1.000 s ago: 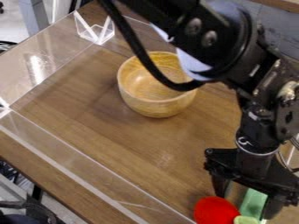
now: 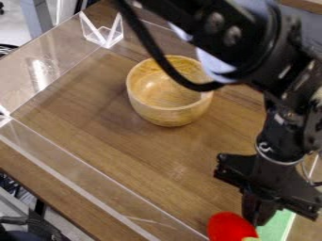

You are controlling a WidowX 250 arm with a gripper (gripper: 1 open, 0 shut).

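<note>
My black gripper [image 2: 258, 205] points down at the lower right, just above a red round object [image 2: 231, 226] and a green flat item [image 2: 276, 227] at the bottom edge. Its fingers look shut; nothing clearly shows between them. The red object is partly cut off by the frame. A wooden bowl [image 2: 169, 92] stands on the table in the upper middle, apart from the gripper.
Clear acrylic strips edge the wooden table [image 2: 126, 155] on the left, with a clear bracket [image 2: 102, 28] at the upper left. The middle of the table, left of the gripper, is free. The arm fills the upper right.
The gripper has moved slightly over the last second, and its fingers, apart earlier, have come together. The bowl is unmoved.
</note>
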